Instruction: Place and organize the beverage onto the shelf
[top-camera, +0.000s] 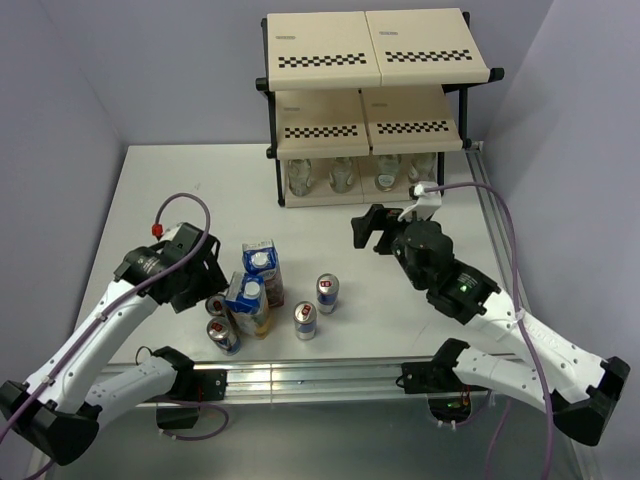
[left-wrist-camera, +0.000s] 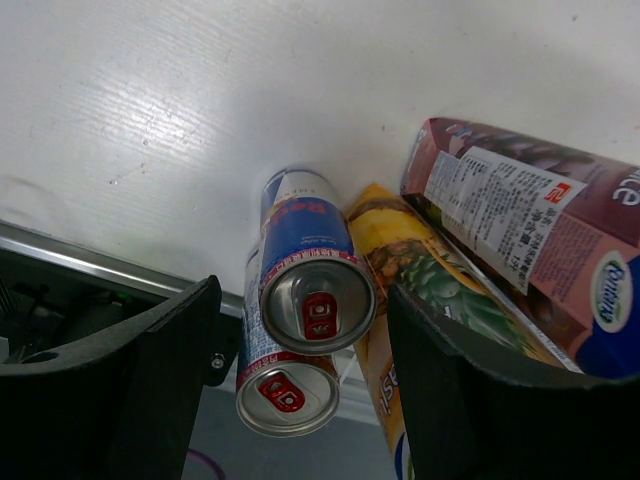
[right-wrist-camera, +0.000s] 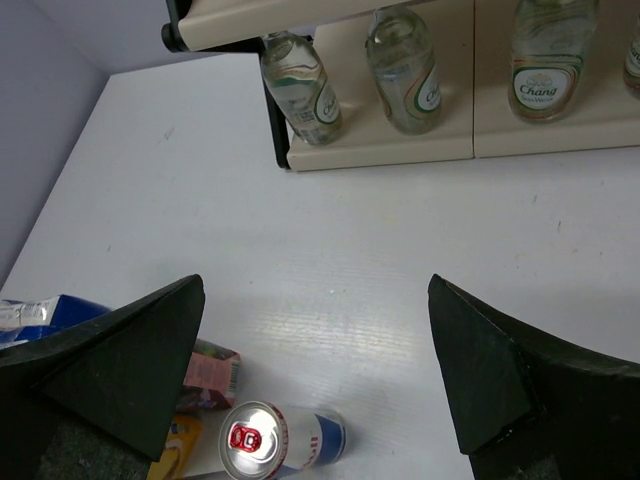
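My left gripper is part open at the nearer-to-shelf can (left-wrist-camera: 310, 225) of a left-hand pair, its fingers to either side of the can's top. Its right finger (left-wrist-camera: 415, 330) reaches in beside the yellow pineapple carton (left-wrist-camera: 395, 240). The pair's other can (top-camera: 223, 336) stands closer to the table's front. A brownish carton (top-camera: 264, 270) is behind the yellow one. Two more cans (top-camera: 305, 320) (top-camera: 327, 292) stand to the right. Over the right half of the table, my right gripper is open and empty. The three-level shelf (top-camera: 320, 110) stands at the back.
Several clear bottles (right-wrist-camera: 405, 75) occupy the shelf's bottom level; the upper two boards look empty. Open table (top-camera: 180, 190) lies at back left, and between the drinks and the shelf. A metal rail (top-camera: 310, 375) runs along the front edge.
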